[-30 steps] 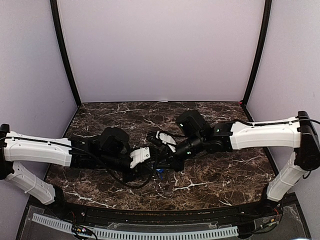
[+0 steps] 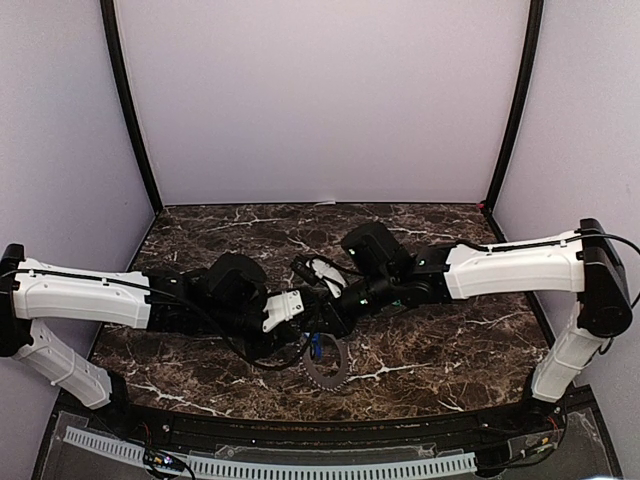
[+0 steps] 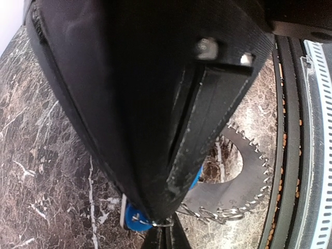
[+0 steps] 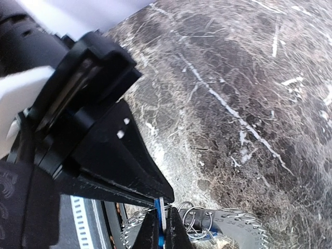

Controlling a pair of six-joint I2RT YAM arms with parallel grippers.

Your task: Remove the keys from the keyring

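Observation:
The grippers meet tip to tip low over the middle of the table. A large grey keyring (image 2: 327,381) with a beaded edge shows just below them, a blue key (image 2: 316,346) tag at its upper part. In the right wrist view, my right gripper is shut with a blue key (image 4: 159,207) tag between its fingers. Against that key tag's top lies the tip of my left gripper. The left gripper is shut at a thin silver wire (image 3: 167,223); whether it pinches the wire is unclear. My right gripper hides much of the left wrist view.
Small wire loops (image 4: 194,220) hang by the grey keyring in the right wrist view. The dark marble table (image 2: 230,385) is largely clear around the arms. A slotted white strip (image 2: 330,466) runs along the front edge.
My right arm has shifted slightly left, toward the left gripper. The grey keyring, hardly visible a second ago, now shows its round face below the grippers. The left arm has barely moved.

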